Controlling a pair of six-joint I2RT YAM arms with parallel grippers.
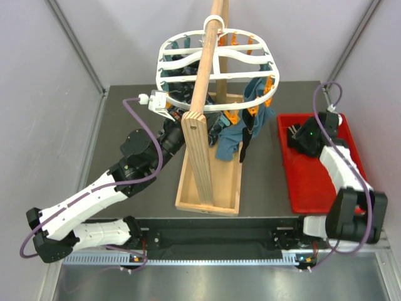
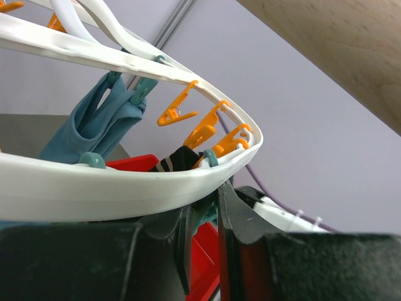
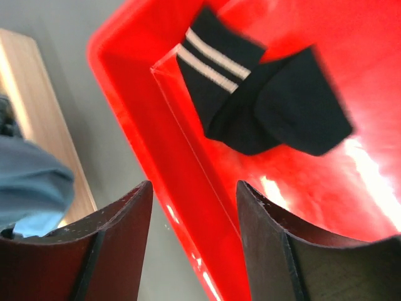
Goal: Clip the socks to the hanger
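Note:
The white hanger [image 1: 245, 76] hangs from a wooden stand, with orange clips [image 1: 268, 100] and teal clips around it. Blue socks [image 1: 232, 135] and a black sock [image 1: 246, 139] hang on its right side. My left gripper is at the hanger's rim, its fingers close together around a teal clip [image 2: 210, 157]; the rim partly hides them, so their grip is unclear. Over the red tray, my right gripper is open and empty. A black sock with white stripes [image 3: 232, 78] lies in that tray, beyond its fingertips.
The red tray [image 1: 316, 209] stands on the right of the grey table. A wooden post [image 1: 199, 163] rises from the wooden base [image 1: 227, 204] between the arms. Bare table [image 1: 266, 188] separates the base from the tray.

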